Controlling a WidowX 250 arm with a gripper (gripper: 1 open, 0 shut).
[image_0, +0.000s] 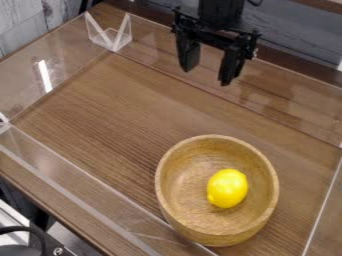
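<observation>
My black gripper hangs at the top centre of the camera view, over the back part of the wooden surface, its two dark fingers spread apart and nothing visible between them. At the lower right a round tan bowl holds a yellow oval object, which looks like a lemon. The gripper is well behind the bowl, apart from it.
The wooden surface is clear in the middle and on the left. A clear V-shaped plastic piece stands at the back left. Pale clear edging runs along the left and right sides.
</observation>
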